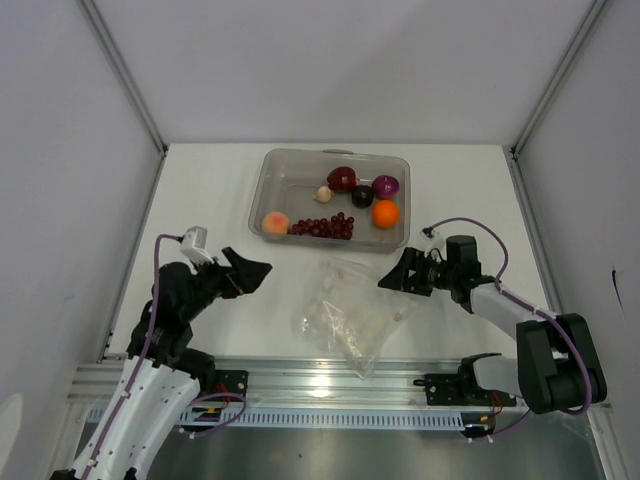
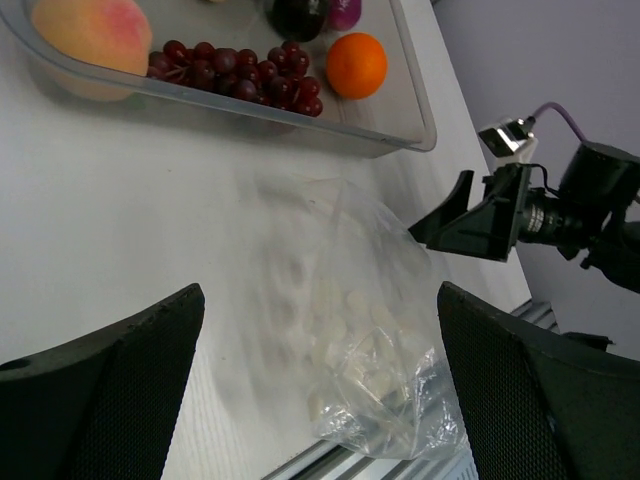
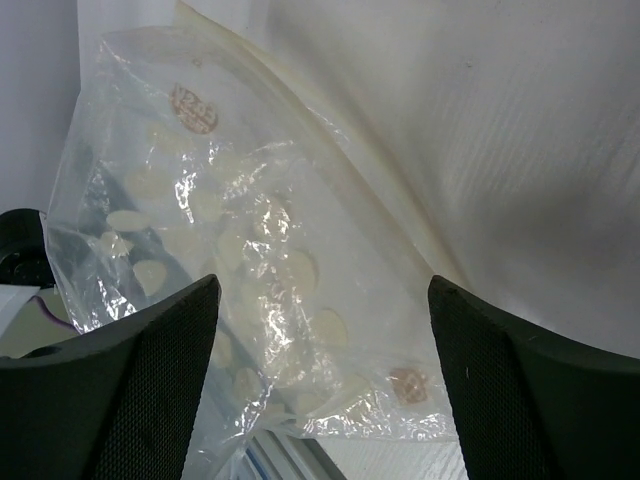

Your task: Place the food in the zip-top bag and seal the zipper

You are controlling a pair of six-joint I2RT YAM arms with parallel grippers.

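Observation:
A clear zip bag lies flat on the white table below the food tray. The tray holds a peach, red grapes, an orange, a small onion, a red item, a dark item and a purple onion. My left gripper stands open left of the bag. My right gripper is open over the bag's upper right corner; in the right wrist view the bag spreads beneath its fingers.
The table is clear to the left and right of the tray. Its front edge has a metal rail close below the bag, whose lower corner reaches that edge. Walls enclose the back and sides.

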